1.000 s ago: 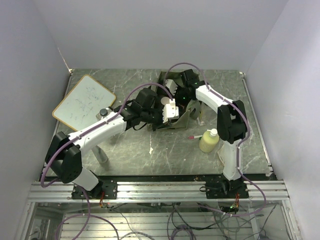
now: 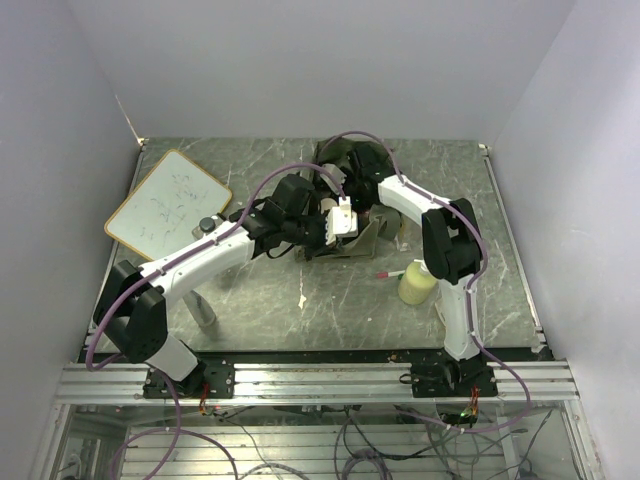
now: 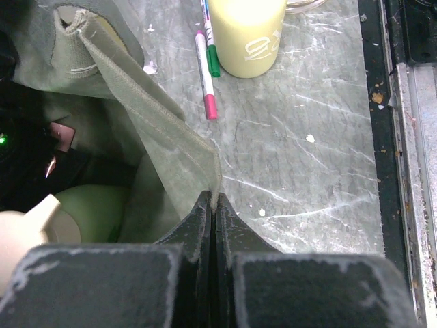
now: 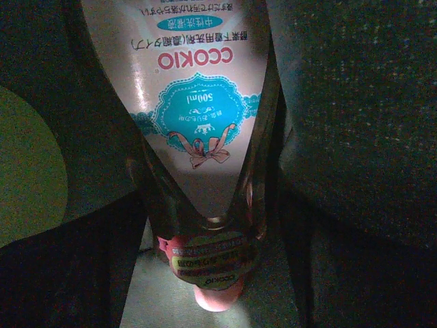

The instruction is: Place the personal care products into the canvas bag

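The olive canvas bag (image 2: 365, 240) stands open at the back middle. My left gripper is shut on its front flap (image 3: 164, 137). In the left wrist view, a green container (image 3: 92, 208) and a cream item (image 3: 20, 242) lie inside. My right gripper is down in the bag around a CCOKIO detergent bottle (image 4: 181, 55) with a pink item (image 4: 216, 298) beyond it; its fingers stand apart, and contact with the bottle is unclear. A yellow pump bottle (image 2: 416, 285) stands on the table to the right of the bag.
A whiteboard (image 2: 165, 205) lies at the back left. Bottles (image 2: 200, 310) stand on the left under my left arm. Markers (image 3: 205, 75) lie by the pump bottle. The front middle of the table is clear.
My right arm has shifted slightly left, deeper over the bag, and the bag's back part has shifted a little. The left arm has barely moved.
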